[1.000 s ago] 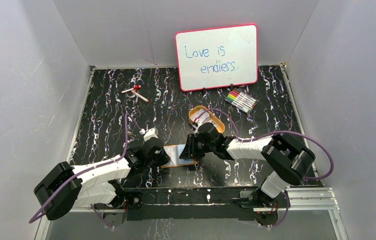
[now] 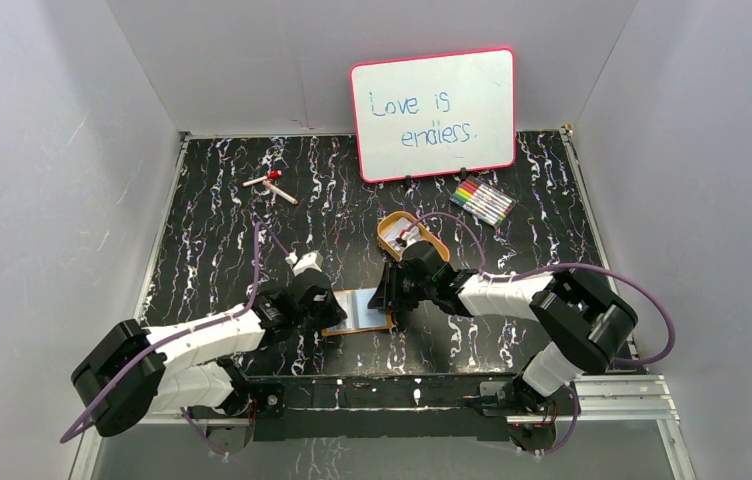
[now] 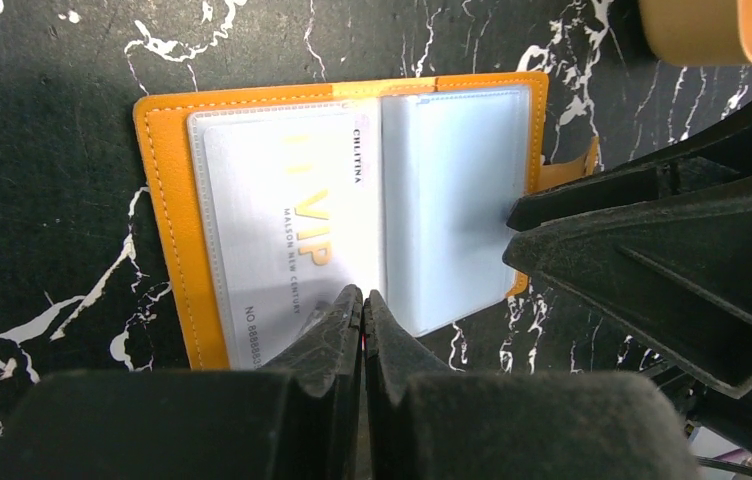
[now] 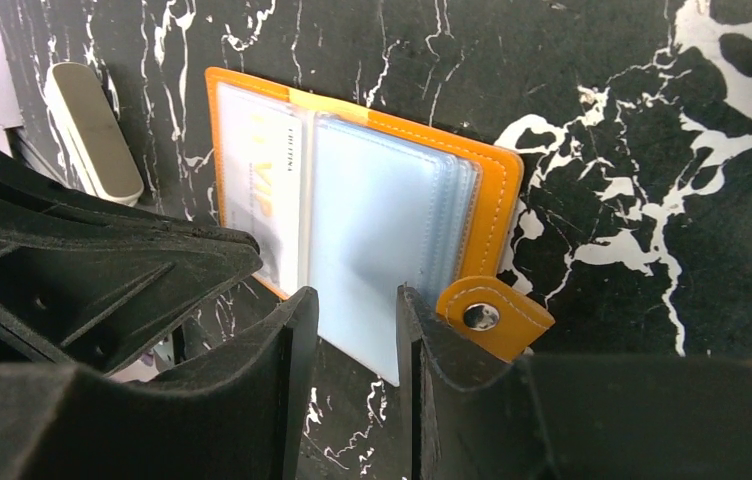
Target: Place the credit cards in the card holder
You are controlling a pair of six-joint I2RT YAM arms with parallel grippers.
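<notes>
An orange card holder (image 3: 177,240) lies spread open on the table, its clear sleeves showing. On its left side sits a white VIP card (image 3: 242,200) in a sleeve; the blue-tinted sleeves (image 4: 372,210) on the right side show no card. My left gripper is shut, its tips over the lower part of the VIP card, with nothing visible between them. Above the near part of the right-hand sleeves stands my right gripper, its fingers part open and nothing between them. In the top view both arms partly cover the holder.
Behind the holder, an orange oval tray (image 2: 436,244) holds white cards. Markers (image 2: 280,192) lie at the back left, a marker pack (image 2: 483,201) at the back right, and a whiteboard (image 2: 436,160) leans on the rear wall. Bare table surrounds the holder's left.
The right gripper has shifted slightly over the holder's right side. My left gripper has moved slightly to the right over the card.
</notes>
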